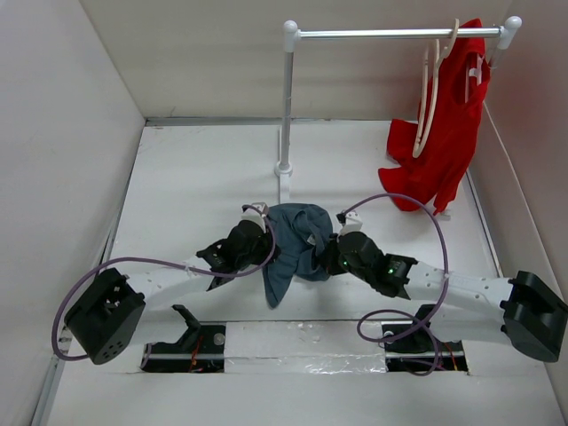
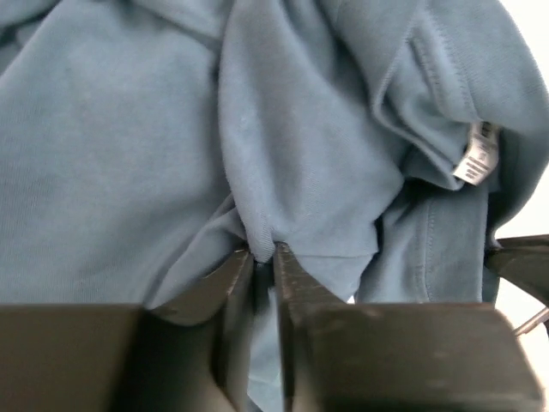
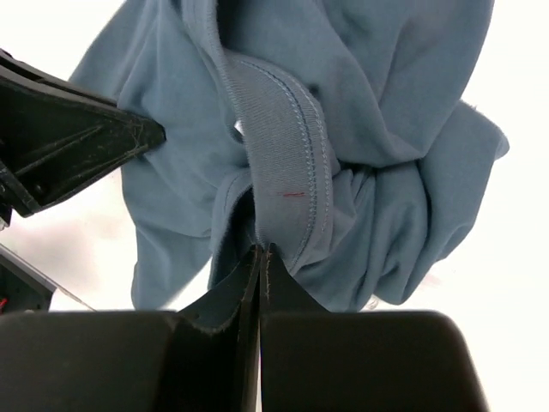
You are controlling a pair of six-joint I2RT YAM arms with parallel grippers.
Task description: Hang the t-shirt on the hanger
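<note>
A crumpled blue-grey T-shirt (image 1: 293, 240) lies on the white floor between both grippers. In the left wrist view my left gripper has its fingertips close together on a narrow fold of the shirt (image 2: 137, 154), with a white label at the right; how firmly they grip is unclear. In the right wrist view my right gripper is shut, its tips at the edge of a stitched hem of the shirt (image 3: 292, 163); whether any cloth is between them is hard to tell. Pale hangers (image 1: 424, 115) hang at the rail's right end.
A metal rail (image 1: 390, 34) on a white post (image 1: 286, 106) stands behind the shirt. A red garment (image 1: 444, 133) hangs at the right beside the hangers. Walls enclose both sides; the left back floor is clear.
</note>
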